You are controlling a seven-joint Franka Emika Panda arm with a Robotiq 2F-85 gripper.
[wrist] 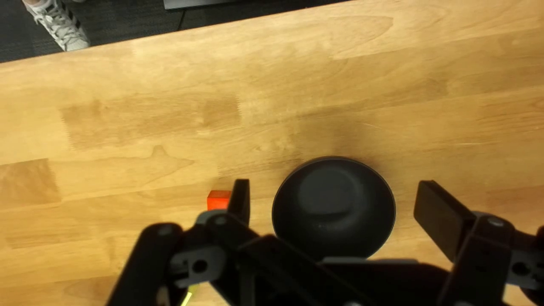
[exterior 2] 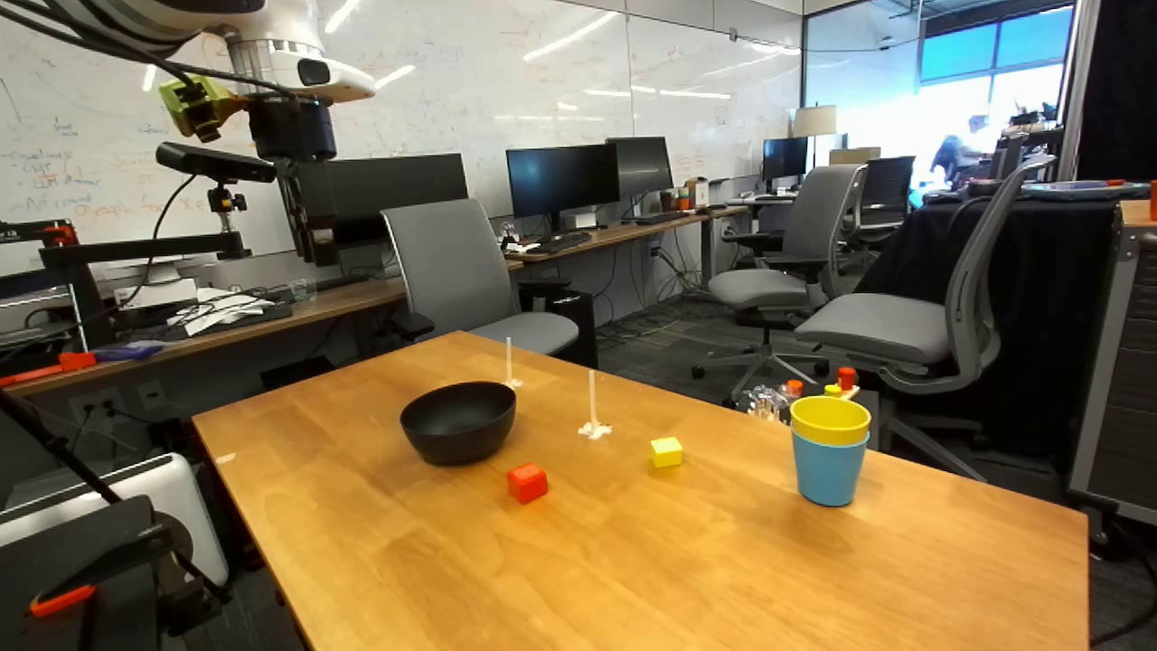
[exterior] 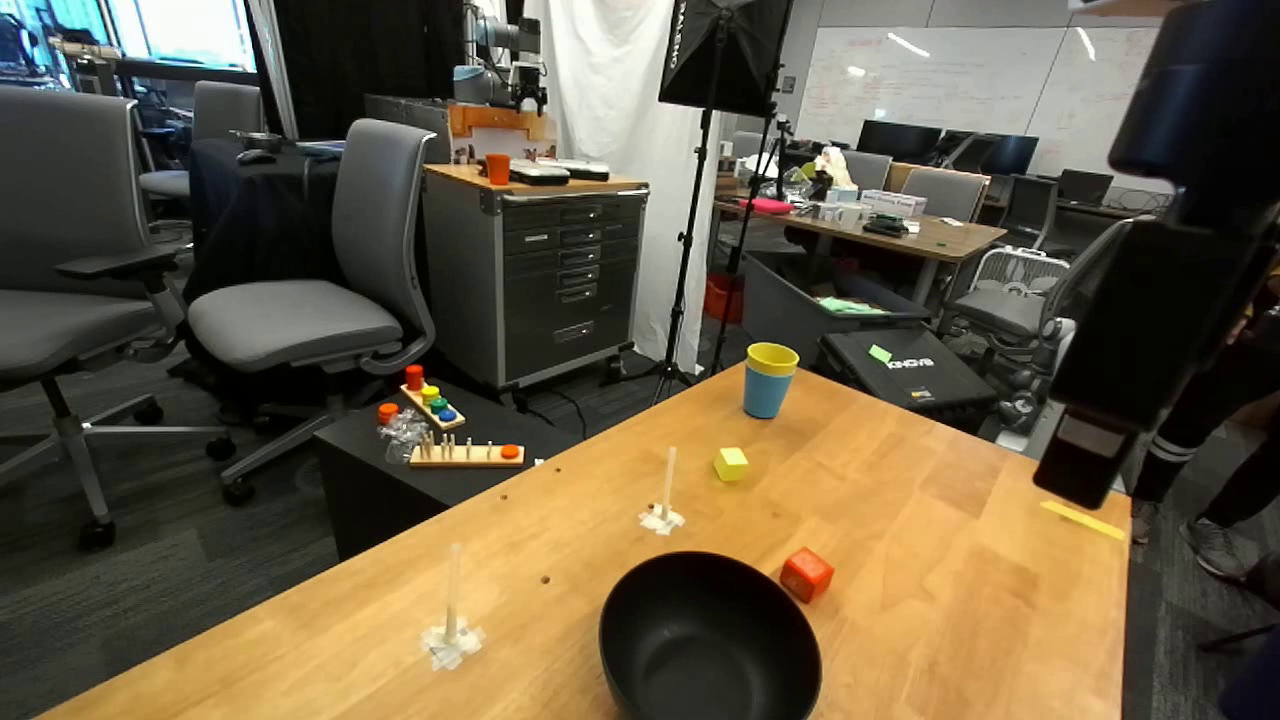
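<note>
High above the table, my gripper is open, its two fingers wide apart with nothing between them. An empty black bowl (wrist: 334, 214) shows in the gap from the wrist, on the tabletop well below. Beside the bowl sits a red cube (exterior: 806, 575), partly behind the left finger (wrist: 239, 201) in the wrist view. A yellow cube (exterior 2: 666, 452) rests farther along the table. Toward the far end in exterior view 1 stands a blue cup (exterior: 765, 392) with a yellow cup (exterior: 773, 356) nested in its top.
Two thin upright pegs, one by the bowl (exterior 2: 509, 362) and another nearer the yellow cube (exterior 2: 593, 401), are taped to the table. Yellow tape (exterior: 1082, 520) marks one edge. Much of the wooden table (exterior 2: 694, 564) is bare.
</note>
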